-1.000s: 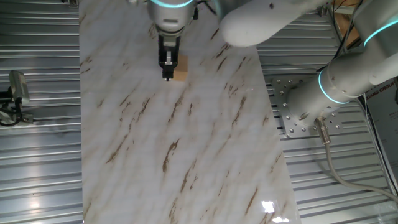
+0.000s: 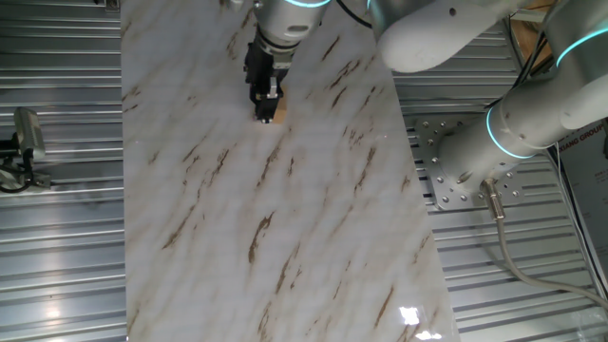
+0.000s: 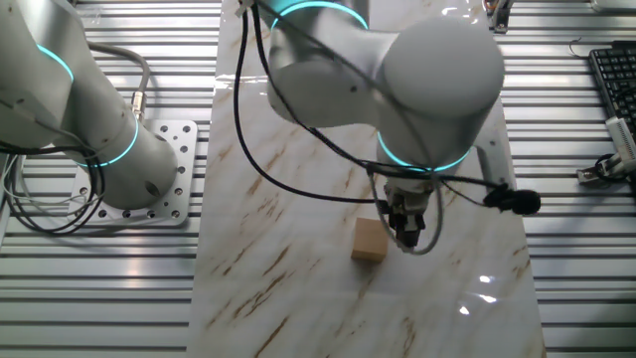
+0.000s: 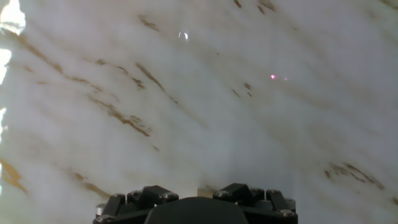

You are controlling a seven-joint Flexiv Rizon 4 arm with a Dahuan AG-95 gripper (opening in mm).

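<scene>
A small tan block (image 3: 370, 239) sits on the marble-patterned table. In exterior view 1, only part of the block (image 2: 280, 110) shows, behind my gripper (image 2: 265, 118). Seen from exterior view 2, the gripper (image 3: 407, 239) points down just to the right of the block, with a narrow gap between them in that view. Along the bottom of the wrist view are the dark finger linkages of the gripper, with a sliver of something pale tan (image 4: 205, 191) between them. The fingertips are hidden there, so how far apart they are does not show.
Most of the marble table (image 2: 313, 247) is bare. Slatted metal surfaces (image 2: 57, 247) flank it on both sides. A black cable (image 3: 288, 184) loops from the arm over the table. A keyboard (image 3: 616, 80) lies off to the far right in exterior view 2.
In exterior view 1, my gripper has swung slightly to the right and twisted, and now covers more of the block. The upper arm has shifted right too. The block appears to stay in place.
</scene>
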